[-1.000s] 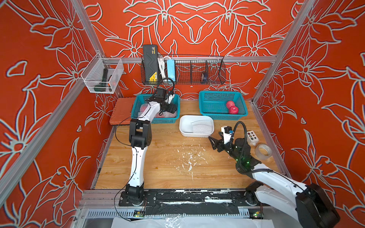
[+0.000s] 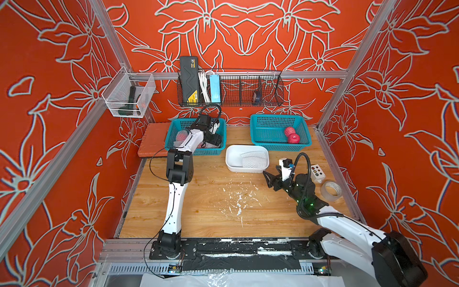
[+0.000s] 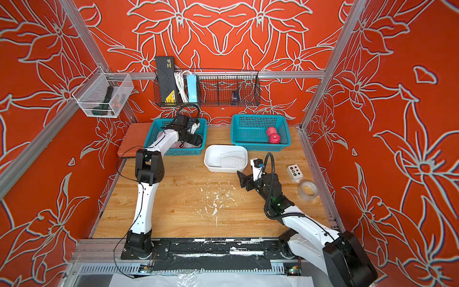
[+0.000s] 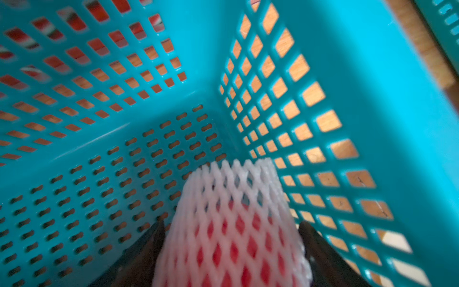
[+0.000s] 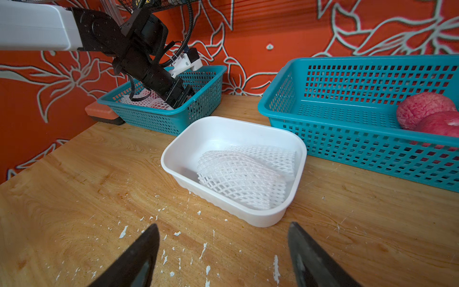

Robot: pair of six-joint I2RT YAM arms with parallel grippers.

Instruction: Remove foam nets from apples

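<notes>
My left gripper is down inside the left teal basket. In the left wrist view an apple in a white foam net sits between its dark fingers; whether they grip it I cannot tell. More netted fruit lies in that basket. My right gripper hangs over the table at right, open and empty. In front of it, the white tray holds foam nets. Two bare red apples sit in the right teal basket.
A small white panel with buttons and a tape roll lie at the right edge. An orange board lies at the back left. A wire rack hangs behind. The front middle of the table is clear.
The left arm has shifted slightly right and the gripper sits a little lower in the left basket. The right arm is almost still.
</notes>
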